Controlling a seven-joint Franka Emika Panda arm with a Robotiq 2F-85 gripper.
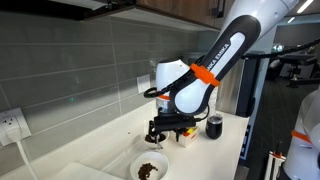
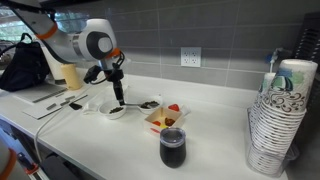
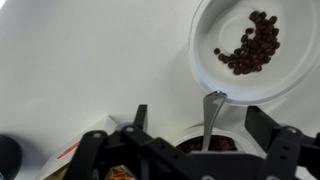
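Observation:
My open gripper points down over the table with nothing held. Between its spread fingers, in the wrist view, shows the end of a metal spoon (image 3: 212, 108). That spoon rests in a bowl of dark beans (image 3: 222, 143), partly covered by the gripper body. A white bowl (image 3: 208, 70) stands beside it, with a loose heap of dark beans (image 3: 255, 45) inside. In exterior view 1 the gripper hangs above and in front of the bean bowl (image 1: 157, 139), while the white bowl (image 1: 150, 172) lies nearer the camera. Contact with the spoon is not visible.
A small box (image 2: 159, 126) with colourful contents stands close by the bowls. A dark jar (image 2: 173, 150) sits near the table's front, and stacked paper cups (image 2: 276, 118) rise at the right. Open white tabletop (image 2: 220, 125) lies between jar and cups.

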